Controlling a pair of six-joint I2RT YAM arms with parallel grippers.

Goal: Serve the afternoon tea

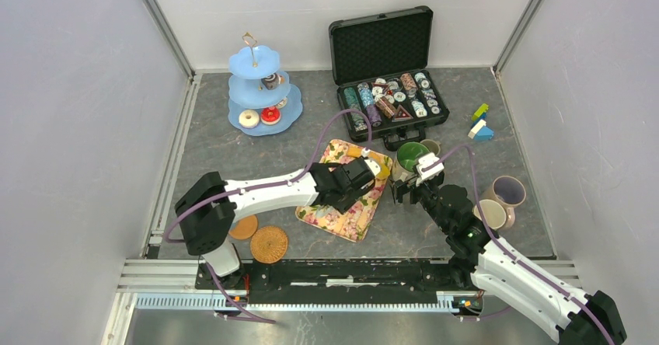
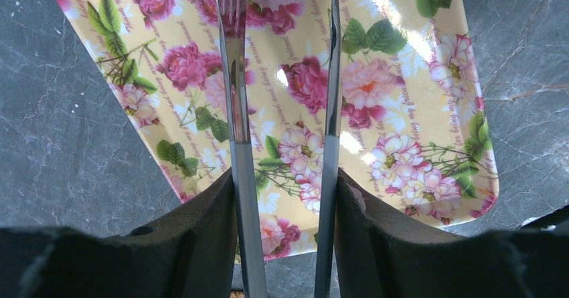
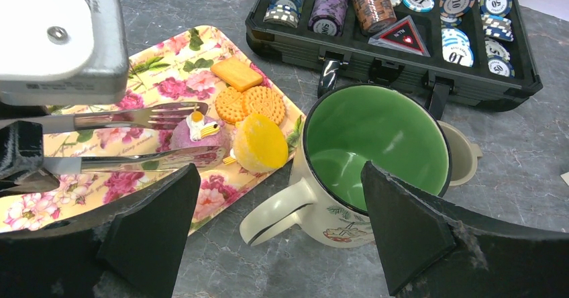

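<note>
My left gripper is shut on a tong-like pair, a fork [image 2: 237, 117] and a knife [image 2: 333, 103], with a gap between the two. In the right wrist view, their tips lie on either side of a purple cake [image 3: 180, 139] with a small topping; whether both touch it I cannot tell. The cake rests on the floral tray [image 1: 330, 222]. Wide open, my right gripper faces a cream mug [image 3: 339, 217] with a green inside. Its handle points toward the gap between the fingers, and one fingertip overlaps the mug in view.
A yellow cake [image 3: 260, 143] and several biscuits [image 3: 265, 103] share the tray. Behind stand an open chip case [image 1: 392, 100] and a blue tiered stand [image 1: 256, 88] with donuts. More mugs [image 1: 505, 193] are at the right, toy blocks [image 1: 480, 130] behind them, round coasters [image 1: 269, 244] front left.
</note>
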